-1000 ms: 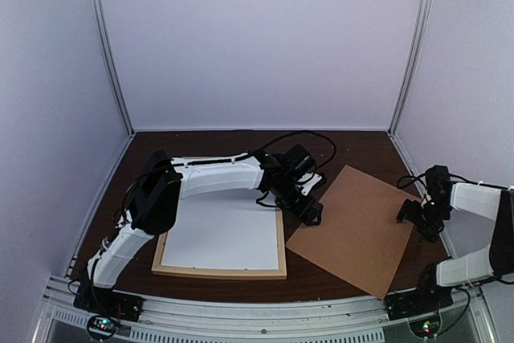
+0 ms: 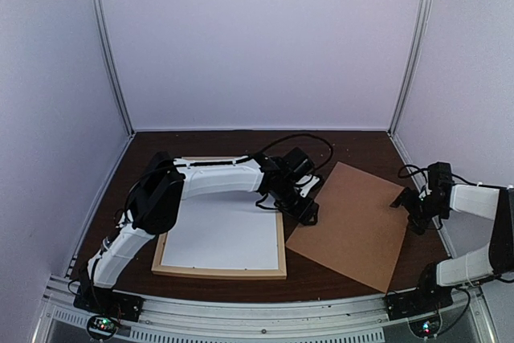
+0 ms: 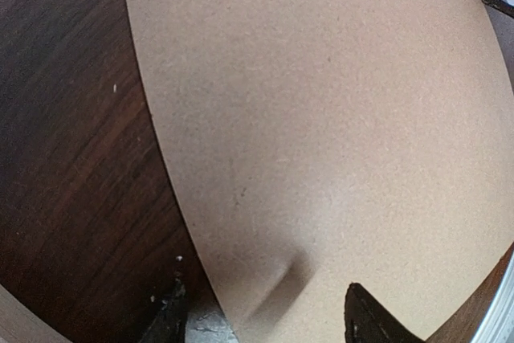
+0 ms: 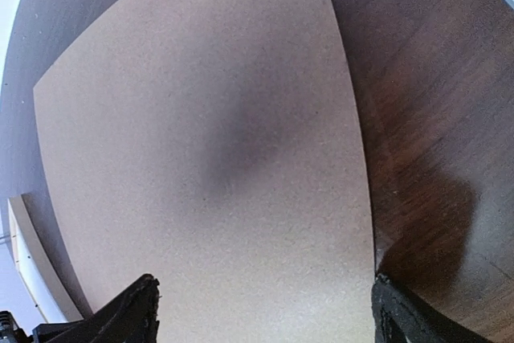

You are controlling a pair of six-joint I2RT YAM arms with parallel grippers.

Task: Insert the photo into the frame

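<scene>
The wooden frame (image 2: 282, 255) lies on the left of the table, a white sheet (image 2: 225, 238) inside it. A brown board (image 2: 353, 222) lies askew to its right. My left gripper (image 2: 305, 214) hovers at the board's left edge; in the left wrist view its fingers (image 3: 365, 319) are apart, one on either side of that edge. My right gripper (image 2: 400, 208) is at the board's right edge; in the right wrist view its fingers (image 4: 128, 311) are apart, straddling that edge. I see nothing held in either.
Dark table (image 2: 337, 146) shows around both pieces, with bare space at the back. Walls and metal rails border it, close by my right arm.
My right gripper has risen slightly and shifted a little left at its tip, and the board has shifted slightly left on that side. My left gripper has moved very slightly left.
</scene>
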